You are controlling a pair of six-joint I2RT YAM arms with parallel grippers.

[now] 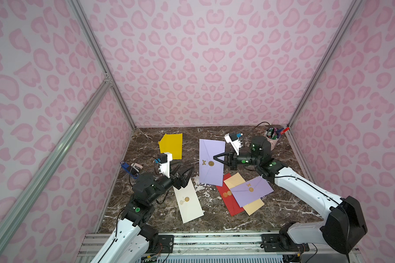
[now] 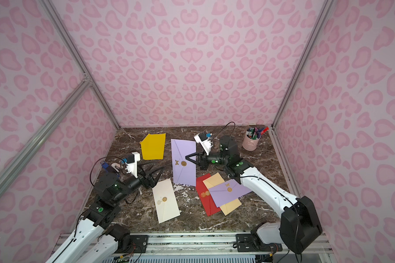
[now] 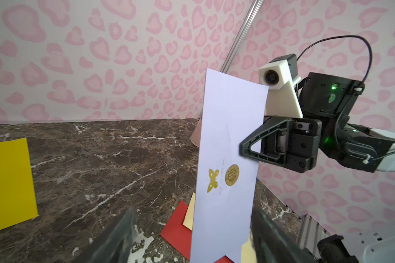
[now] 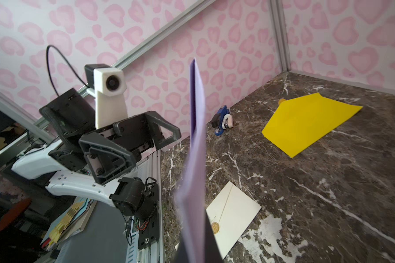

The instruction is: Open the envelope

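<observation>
The lilac envelope (image 1: 211, 151) hangs upright above the table, showing a round gold seal and a gold butterfly. My right gripper (image 1: 216, 157) is shut on its right-hand edge. Seen from the right wrist, the lilac envelope (image 4: 198, 144) is nearly edge-on and slightly bent; whether its flap is loose cannot be told. Left of it, clear of the paper, my left gripper (image 1: 187, 176) stands open. Its blurred fingers (image 3: 114, 239) are spread in the left wrist view, the envelope showing beyond them without contact.
A white envelope (image 1: 189, 209) lies below the left gripper. Red (image 1: 233, 206), cream (image 1: 253, 207) and a second lilac envelope (image 1: 254, 192) overlap at front right. Yellow paper (image 1: 173, 146) lies at back left; a pen cup (image 1: 272, 142) stands back right.
</observation>
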